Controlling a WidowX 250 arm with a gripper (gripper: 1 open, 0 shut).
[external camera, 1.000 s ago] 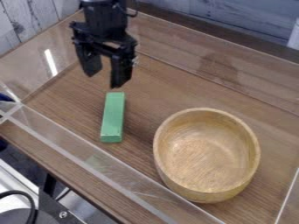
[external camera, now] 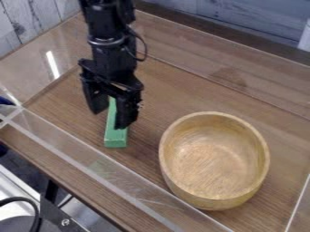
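Observation:
My black gripper (external camera: 111, 104) hangs from the top of the camera view, its two dark fingers spread apart at either side of the upper end of a green block (external camera: 115, 136). The green block lies lengthwise on the brown table. Whether the fingers touch it I cannot tell.
A large wooden bowl (external camera: 212, 163) sits to the right. The brown table (external camera: 218, 72) is clear at the back right. Clear edging and a black cable lie at the lower left.
The gripper has come forward and down from the back of the table to the green block's upper end. The block and bowl look unmoved.

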